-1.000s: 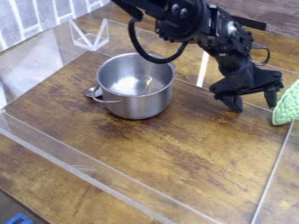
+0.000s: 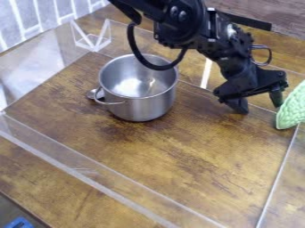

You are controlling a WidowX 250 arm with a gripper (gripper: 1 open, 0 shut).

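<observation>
My black arm reaches in from the top and bends down at the right, where my gripper (image 2: 252, 100) hangs low over the wooden table (image 2: 179, 169), beside a green, textured object (image 2: 290, 109) at the right edge. The fingers are dark and partly shadowed; I cannot tell what, if anything, is between them. A steel pot (image 2: 137, 93) with a side handle stands left of the gripper, with something thin and light inside.
Clear panels edge the table at the left and back left. The front and middle of the wooden surface are bare. A blue object (image 2: 17, 223) shows at the bottom left corner.
My gripper has shifted very slightly left, and the green object also sits a little further left. The pot is unmoved.
</observation>
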